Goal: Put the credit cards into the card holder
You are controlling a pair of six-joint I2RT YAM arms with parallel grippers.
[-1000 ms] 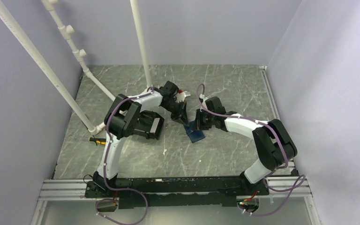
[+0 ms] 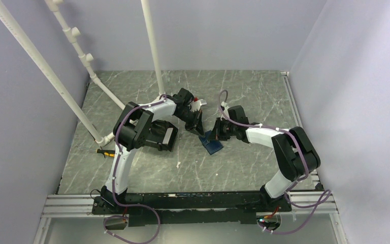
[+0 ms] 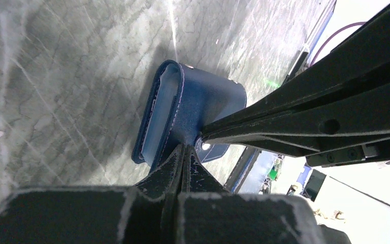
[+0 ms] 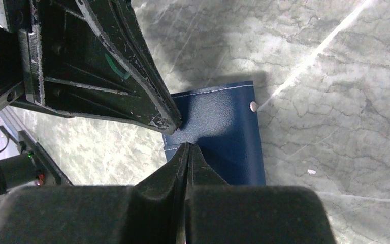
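The dark blue card holder (image 2: 214,147) lies on the grey marbled table between my two arms. In the left wrist view the holder (image 3: 208,94) is seen end-on, folded over with a pale blue layer inside. My left gripper is shut at its left edge. A snap button (image 3: 205,146) shows beside the tip of my right gripper. The right wrist view has my right gripper shut over the holder (image 4: 213,119), the left gripper's tip against its left edge. Whether either pinches a thin edge is hidden. No credit card can be made out.
A black open box (image 2: 161,136) stands to the left, near the left arm. A yellow-handled screwdriver (image 2: 106,152) lies farther left. White pipes (image 2: 155,56) rise at the back left. The table in front of the holder is largely clear.
The right gripper has shifted slightly to the right, and the card holder's near end has shifted slightly right too. The left arm looks still.
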